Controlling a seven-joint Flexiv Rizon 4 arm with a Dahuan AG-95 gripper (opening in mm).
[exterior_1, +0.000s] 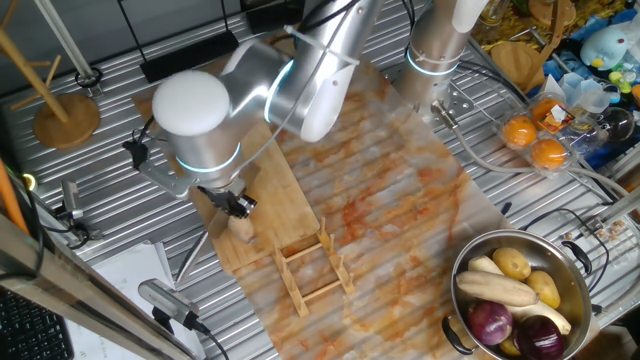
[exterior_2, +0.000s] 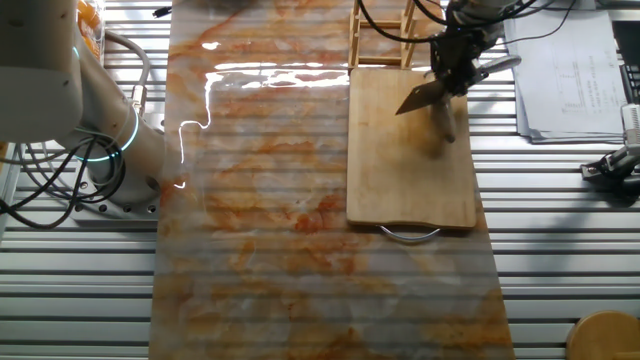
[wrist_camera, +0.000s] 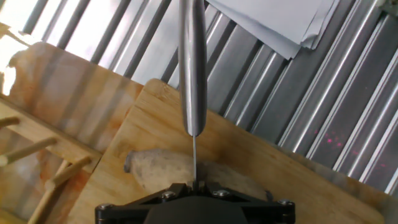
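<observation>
My gripper is shut on a knife, whose silver handle (wrist_camera: 193, 68) points away from it and whose thin blade (wrist_camera: 194, 155) shows edge-on. Below the blade, a pale brown root vegetable (wrist_camera: 158, 169) lies on the wooden cutting board (wrist_camera: 127, 158); whether the two touch cannot be told. In exterior view 2 the flat of the blade (exterior_2: 422, 97) shows over the board, close to the vegetable (exterior_2: 444, 122). From exterior view 1, the gripper (exterior_1: 240, 205) is seen just above the vegetable (exterior_1: 241, 230), near the board's outer end.
A small wooden rack (exterior_1: 315, 272) stands right beside the board. Farther off at the right is a steel pot (exterior_1: 467, 325) of potatoes, purple onions and long pale roots. Papers (exterior_2: 572, 85) lie beyond the board's side. The marbled mat (exterior_2: 270, 200) is largely clear.
</observation>
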